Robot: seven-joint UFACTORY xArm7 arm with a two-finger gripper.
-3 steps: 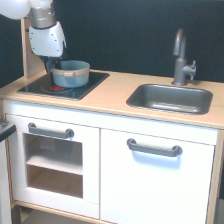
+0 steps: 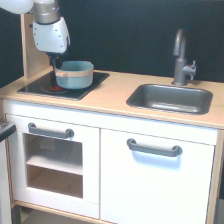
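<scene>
A blue-grey pot (image 2: 76,79) with a light band on its side sits over the black stovetop (image 2: 43,87) at the left of the counter. My gripper (image 2: 56,63) points down at the pot's left edge, under the white hand. Its dark fingers look close to or touching the rim. They are too small and dark against the background to tell whether they are open or shut, or whether the rim is between them.
To the right, the steel sink (image 2: 171,98) is empty, with a grey faucet (image 2: 181,60) behind it. Bare wooden counter (image 2: 112,92) lies between stove and sink. Below are white cabinet doors with grey handles (image 2: 154,148).
Both the pot and my gripper have shifted slightly to the right. More of the stovetop's left part now shows. Sink, faucet and doors look the same.
</scene>
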